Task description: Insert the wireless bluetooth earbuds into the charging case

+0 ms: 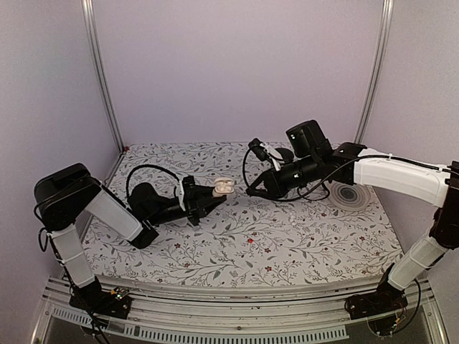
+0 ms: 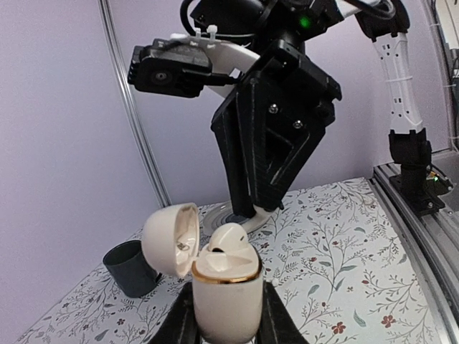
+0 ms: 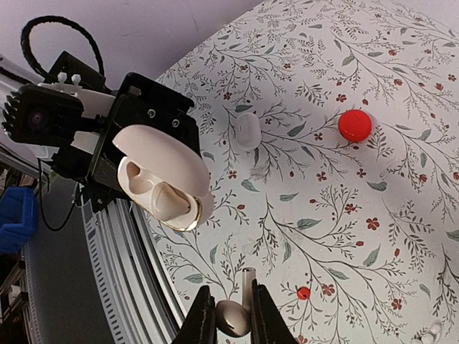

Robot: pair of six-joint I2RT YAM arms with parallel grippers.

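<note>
The white charging case, lid open, is held upright in my left gripper [image 1: 215, 195]; in the right wrist view the case [image 3: 161, 154] shows its slots, with a white piece visible inside. My right gripper is shut on a white earbud [image 3: 232, 319], its stem pointing out past the fingertips, and hangs in the air to the right of the case and a little apart from it.
A white oblong piece [image 3: 247, 131] and a red round object [image 3: 354, 125] lie on the floral mat. A dark cup [image 2: 129, 269] and a grey coiled disc [image 1: 348, 199] are toward the back and right.
</note>
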